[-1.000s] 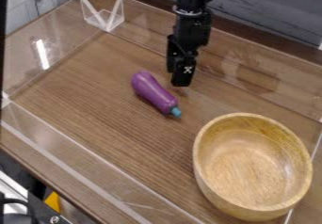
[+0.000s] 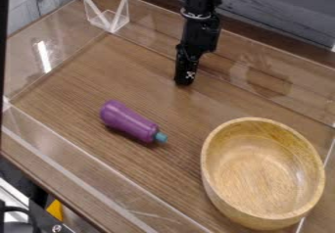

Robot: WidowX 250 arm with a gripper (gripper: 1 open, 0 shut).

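Note:
The black robot gripper (image 2: 186, 78) hangs low over the middle of the wooden table (image 2: 78, 90), its fingers shut with nothing visible between them. A purple eggplant-like toy (image 2: 128, 119) with a teal end lies on its side at the lower left of the gripper, apart from it. A yellow bowl (image 2: 262, 173) sits at the lower right.
A clear plastic rack or box (image 2: 108, 14) stands at the back left. The left and middle of the table are mostly clear. The table's front left edge runs along the lower left, with dark floor beyond.
Since a second ago the purple toy has moved toward the lower left, away from the gripper. The gripper has shifted slightly and stays over the middle.

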